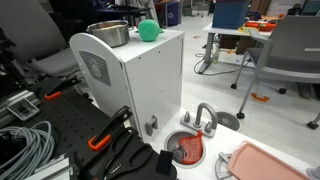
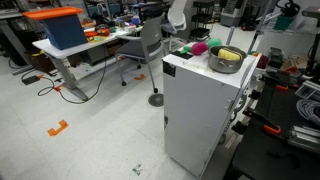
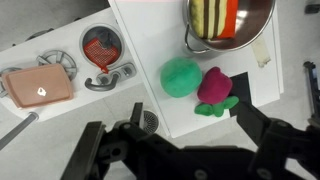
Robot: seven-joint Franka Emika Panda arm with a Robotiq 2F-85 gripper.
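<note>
My gripper stands open in the wrist view, its two dark fingers wide apart with nothing held between them. Below it on the white cabinet top (image 3: 155,28) lie a round green object (image 3: 181,77) and a pink one (image 3: 214,86) with green leaves. A metal pot (image 2: 225,61) stands on the same top; inside it, the wrist view shows a yellow-and-brown piece (image 3: 209,15) beside an orange-red one. From the side, the green object (image 1: 149,30) sits close to the pot (image 1: 109,34).
A small round sink (image 1: 183,150) with a faucet (image 1: 205,119) and a red utensil lies beside the cabinet. Near it is a pink tray (image 1: 262,165). Coiled cable (image 1: 27,150) covers part of the dark table. A chair (image 2: 145,47) stands behind.
</note>
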